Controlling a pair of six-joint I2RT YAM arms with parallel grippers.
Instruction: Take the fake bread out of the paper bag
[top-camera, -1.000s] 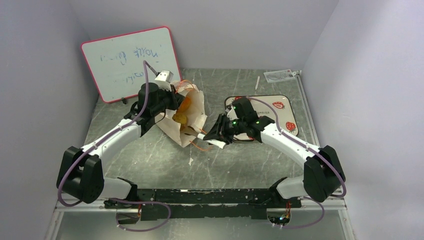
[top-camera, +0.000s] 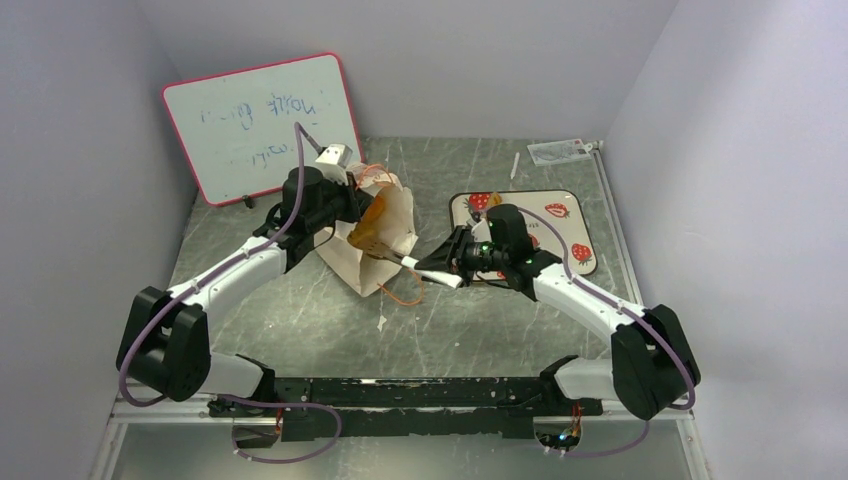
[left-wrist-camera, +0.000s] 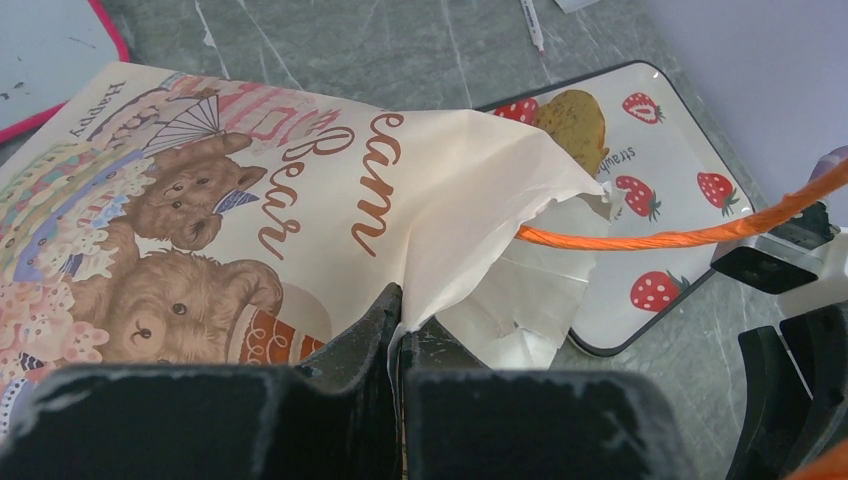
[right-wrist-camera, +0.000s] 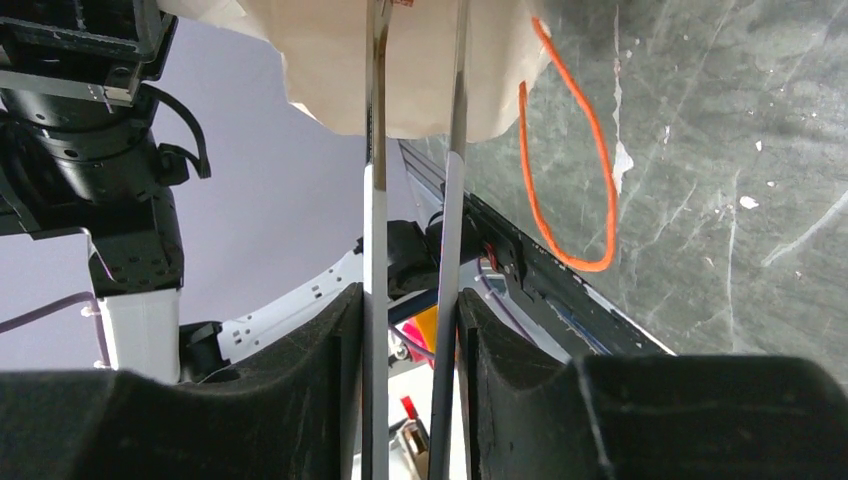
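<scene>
The paper bag (top-camera: 402, 215), cream with printed bears, lies with its mouth toward the right arm. My left gripper is shut on the bag's rim. Inside the mouth, the top view shows orange-brown fake bread (top-camera: 374, 210) and a yellower piece (top-camera: 360, 234). Long tongs (top-camera: 410, 262) with white handles reach into the mouth, their tips near the yellower piece; whether they touch it, I cannot tell. My right gripper is open, its fingers on either side of the tongs' two arms, which stand apart. The tips are out of the right wrist view.
Right of the bag lies a strawberry-print tray (left-wrist-camera: 690, 150) with a round bread piece (left-wrist-camera: 573, 130) on it. An orange cord handle (right-wrist-camera: 608, 180) loops over the table. A whiteboard (top-camera: 265, 125) stands behind the left arm. The front table is clear.
The right arm and tongs have shifted slightly rightward, and the tongs now cover more of the yellower piece. My left gripper has edged right, still on the rim.
</scene>
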